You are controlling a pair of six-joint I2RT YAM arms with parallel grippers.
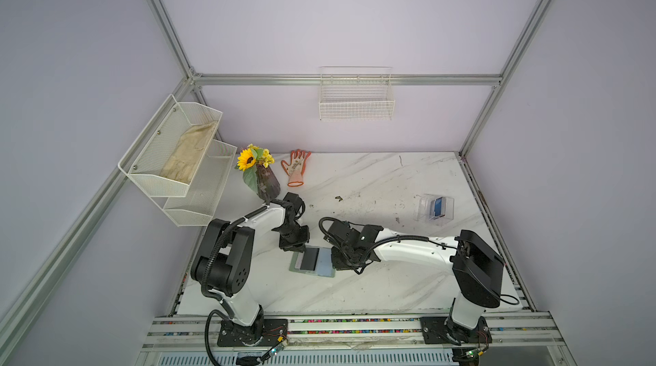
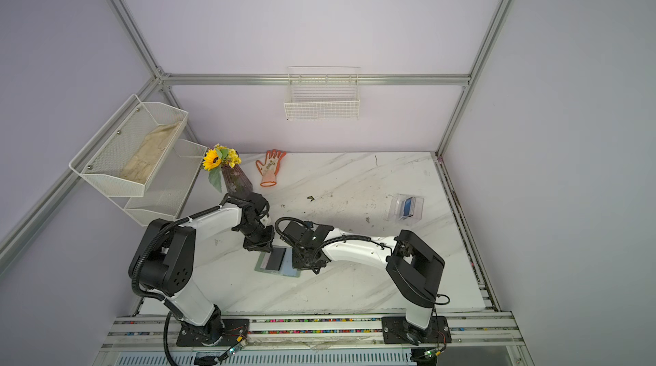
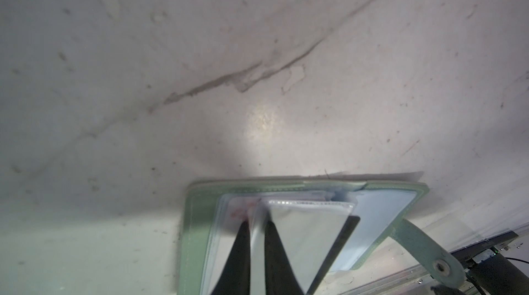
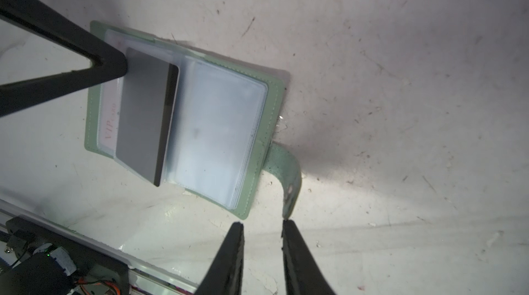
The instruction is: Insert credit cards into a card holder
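The green card holder (image 4: 256, 173) lies open on the table, showing clear sleeves, a pale card marked VIP (image 4: 108, 124) and a dark grey insert (image 4: 143, 113). My left gripper is over a sleeve near the holder's top edge, fingers a small gap apart; whether they grip it is unclear. My right gripper is open just beside the holder, near its strap (image 4: 286, 173), with nothing visible between its fingers.
A clear box (image 1: 434, 208) with a blue item stands at the right. A vase of sunflowers (image 1: 266, 181) and an orange glove (image 1: 296, 167) are at the back left, below wire shelves (image 1: 177, 188). The middle back is clear.
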